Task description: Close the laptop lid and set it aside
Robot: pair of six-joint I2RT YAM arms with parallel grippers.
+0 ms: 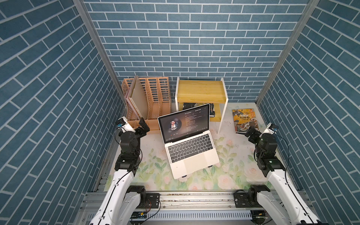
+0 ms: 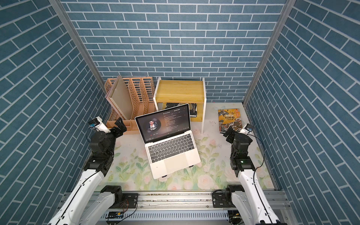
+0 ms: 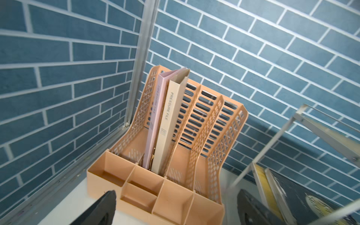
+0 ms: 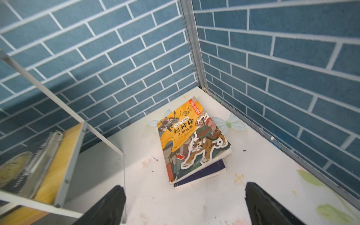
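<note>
A silver laptop (image 1: 191, 161) stands open on the floral mat in the middle, tilted slightly, its dark screen (image 2: 163, 121) lit with a music player. My left gripper (image 1: 140, 127) is raised left of the laptop, facing the file organiser, open and empty; in the left wrist view its fingers (image 3: 101, 210) are apart at the bottom. My right gripper (image 1: 253, 133) is right of the laptop, before the books, open and empty, its fingers (image 4: 106, 208) apart in the right wrist view. The laptop is not seen in either wrist view.
A peach organiser (image 3: 180, 202) with two files stands back left. A wooden shelf (image 1: 200, 88) holding books is directly behind the laptop. A stack of books (image 4: 195, 142) lies back right. The mat is clear in front of each gripper's side of the laptop.
</note>
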